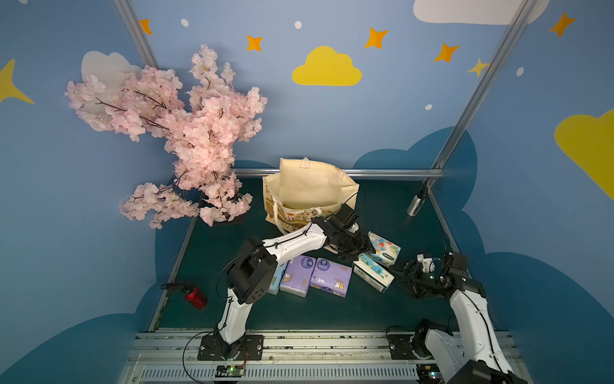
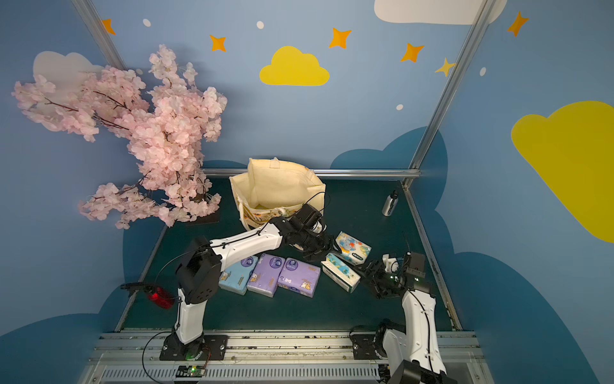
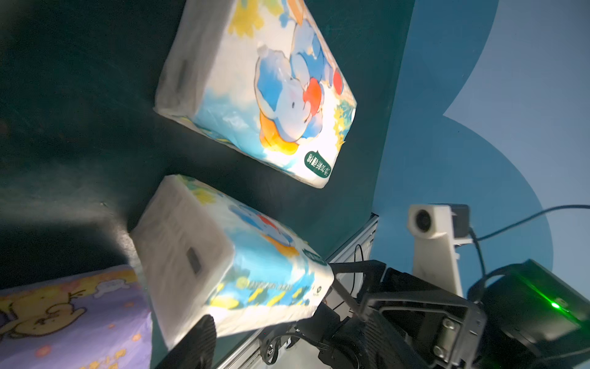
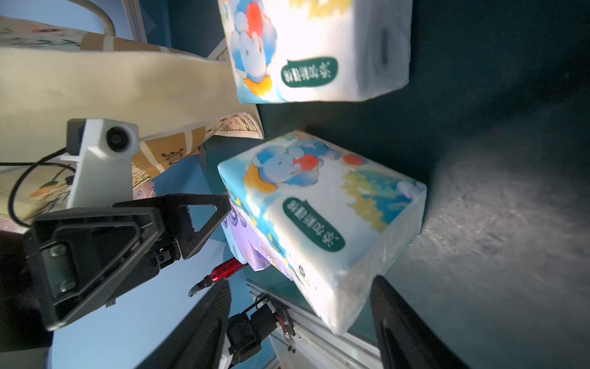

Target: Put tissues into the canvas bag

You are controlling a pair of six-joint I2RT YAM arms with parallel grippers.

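The cream canvas bag [image 1: 310,182] stands open at the back. Two white tissue packs with cartoon prints, a rear one [image 1: 383,248] and a nearer one [image 1: 374,272], lie right of it. My left gripper is open over the nearer pack, in front of the bag. My right gripper is open around the near end of the same pack, at its right. Two purple packs [image 1: 330,276] [image 2: 266,274] and a blue pack [image 2: 236,275] lie in a row to the left.
A cherry blossom tree [image 1: 204,147] stands back left, a silver bottle [image 1: 417,203] back right, and a red bottle [image 1: 195,296] front left. The table's front right and back right have bare surface [image 2: 358,198].
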